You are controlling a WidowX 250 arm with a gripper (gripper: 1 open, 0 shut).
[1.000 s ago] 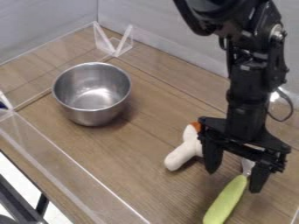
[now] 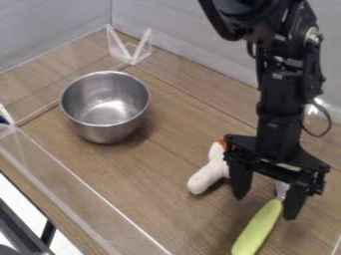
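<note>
The black gripper (image 2: pixel 269 184) hangs low on the right side, pointing down, its two fingers apart above the upper end of a pale green, elongated object (image 2: pixel 256 232) lying on the wooden table. A white object with an orange tip (image 2: pixel 208 173) lies just left of the gripper, partly hidden behind it. Something light and thin shows beneath the gripper by the green object's upper end; I cannot make out what it is.
A steel bowl (image 2: pixel 106 105) stands at the left of the wooden table (image 2: pixel 147 199). Grey walls border the back, with a white bracket in the rear left area. The middle and lower left of the table are clear.
The gripper has shifted very slightly left. The objects on the table look unmoved.
</note>
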